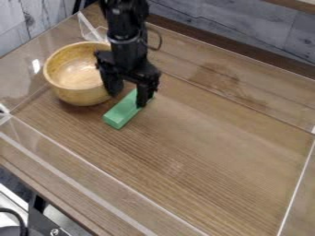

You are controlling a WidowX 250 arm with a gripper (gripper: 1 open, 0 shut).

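A black arm hangs from the top centre, its gripper [127,92] low over a green rectangular block [122,114] lying on the tan table [215,166]. The gripper is open, its fingers apart on either side above the block's upper end. A round wooden bowl [69,74] sits just left of the gripper.
The table is clear to the right and in front. A pale wall or edge runs along the upper left, with dark cables at the lower left corner.
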